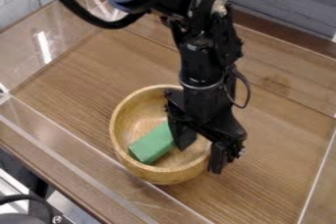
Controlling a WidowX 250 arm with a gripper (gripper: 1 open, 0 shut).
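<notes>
My black gripper (199, 133) reaches down from the top centre into the right part of a light wooden bowl (143, 166), its fingers apart. A green block (152, 144) lies in the left part of the bowl, beside the gripper. No held object shows between the fingers, though the dark parts partly hide that area.
The bowl rests on a wooden tabletop (79, 81) near its front edge, with transparent edging at the left and front. Bare wood is free to the left, behind and to the right. A black cable lies at the lower left corner.
</notes>
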